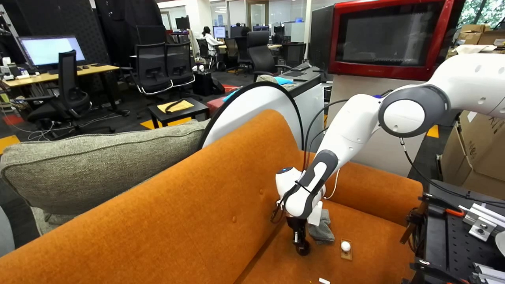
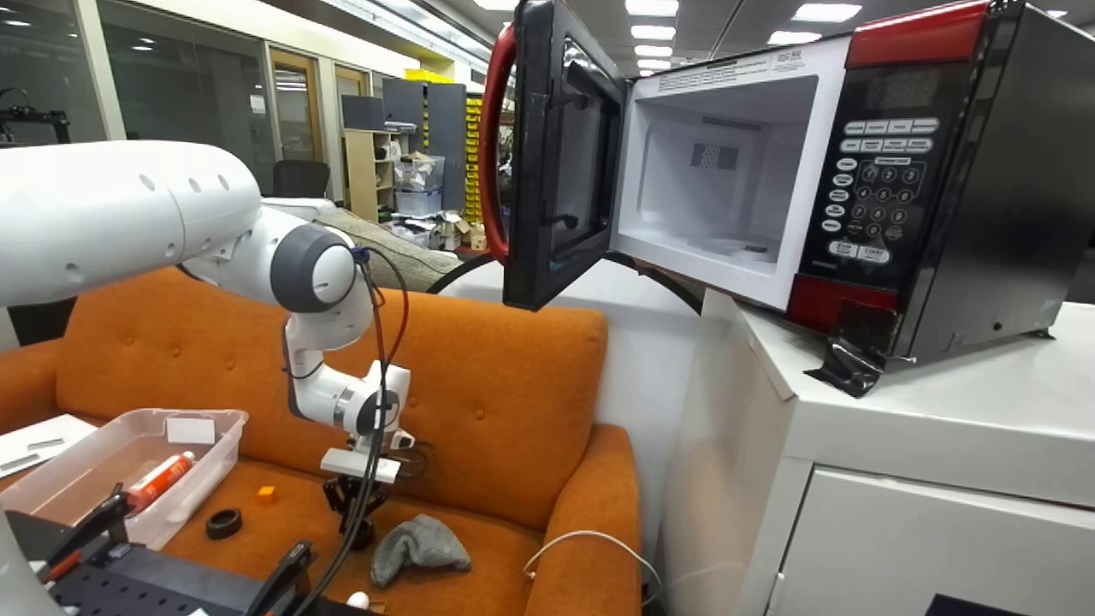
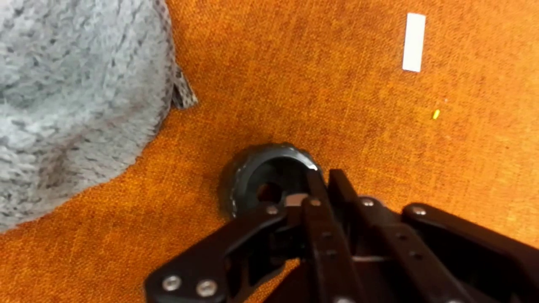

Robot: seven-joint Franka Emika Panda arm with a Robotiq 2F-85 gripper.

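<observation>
A black wheel-like ring [image 3: 246,184] with a dark centre lies under my gripper in the wrist view. The fingers stand close together with a narrow gap, at the ring's right-hand wall. Whether they pinch that wall is hidden by the fingers [image 3: 317,194] themselves. In exterior view 1 the ring [image 1: 303,249] shows right at the tip of the gripper [image 1: 298,240], low over the orange sofa seat. Exterior view 2 has the gripper [image 2: 354,518] mostly behind black cables.
A grey cloth [image 3: 76,101] lies close beside the ring. A white ball [image 1: 346,246] rests on a small brown base. Another black ring [image 2: 222,524], an orange cube [image 2: 267,494] and a clear bin [image 2: 133,452] are on the sofa. The microwave [image 2: 719,174] stands with its door open.
</observation>
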